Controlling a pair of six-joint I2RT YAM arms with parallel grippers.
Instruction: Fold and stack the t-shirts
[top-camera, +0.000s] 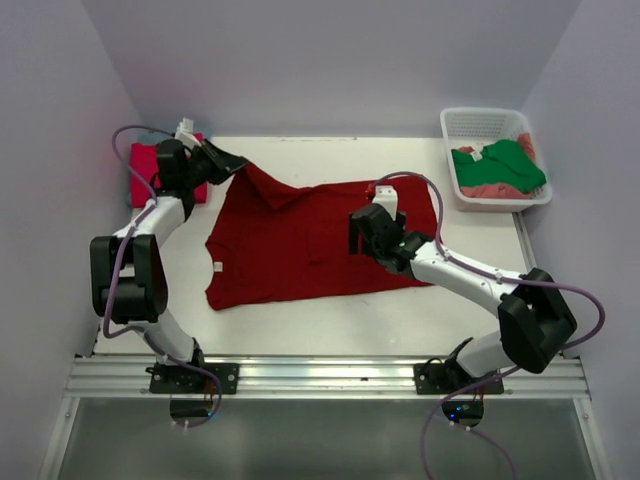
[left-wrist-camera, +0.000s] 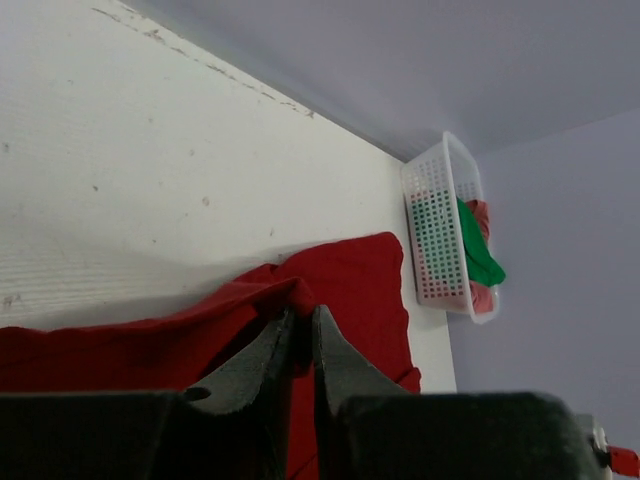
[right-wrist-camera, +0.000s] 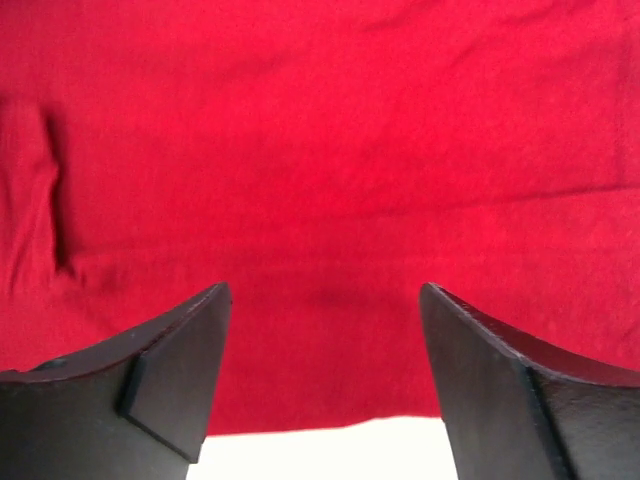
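A dark red t-shirt (top-camera: 280, 250) lies spread across the table, a corner lifted at top left by my left gripper (top-camera: 236, 163). In the left wrist view its fingers (left-wrist-camera: 250, 400) meet on that raised fold. My right gripper (top-camera: 375, 234) hangs over the shirt's right half, open with nothing between its fingers; the right wrist view shows flat red cloth (right-wrist-camera: 350, 150) beneath them.
A white basket (top-camera: 457, 200) with green and pink cloths sits at the back right. A folded red item (top-camera: 143, 183) lies at the back left, partly behind the left arm. Bare table shows along the front.
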